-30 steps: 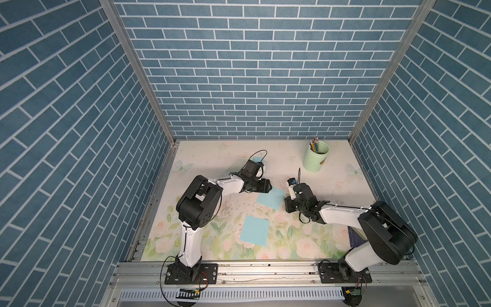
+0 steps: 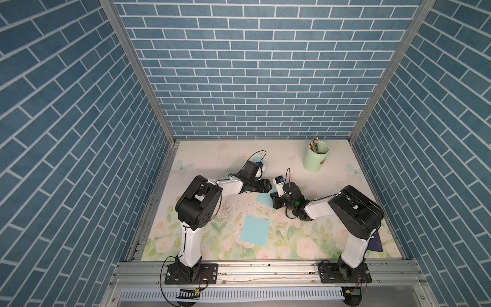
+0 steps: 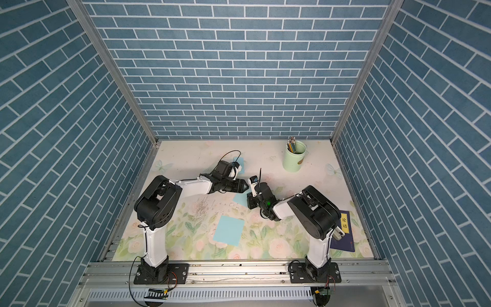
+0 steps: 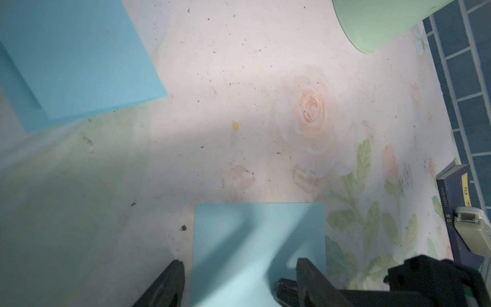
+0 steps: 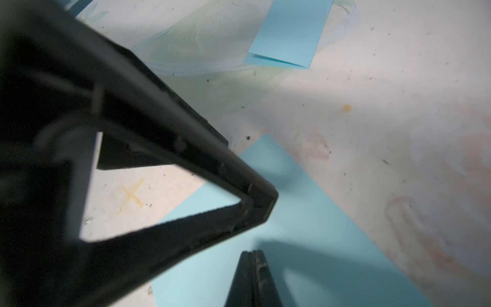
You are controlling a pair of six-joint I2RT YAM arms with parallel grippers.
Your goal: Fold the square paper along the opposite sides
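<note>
The square blue paper (image 4: 230, 255) lies flat on the table between both grippers. In the top left view a patch of this paper (image 2: 265, 199) shows, partly covered by the grippers. My left gripper is open above it, its fingers (image 4: 171, 284) spread apart with nothing held. The right gripper is shut over the paper (image 5: 317, 240), fingertips together and nothing between them; the sheet spreads out beneath, outside the fingers. Whether those tips touch it I cannot tell. The left gripper's dark fingers (image 5: 204, 168) reach across the right wrist view.
Another blue sheet (image 2: 254, 230) lies flat nearer the front edge. A folded blue paper (image 4: 81, 56) rests farther back. Toward the back right stands a green pencil cup (image 2: 313, 159). A dark book (image 3: 346, 238) lies at the right edge. The two grippers are close together.
The right gripper has travelled left over the square paper, closer to the left gripper, staying shut. The left arm is nearly still, its gripper still open. The paper has barely shifted.
</note>
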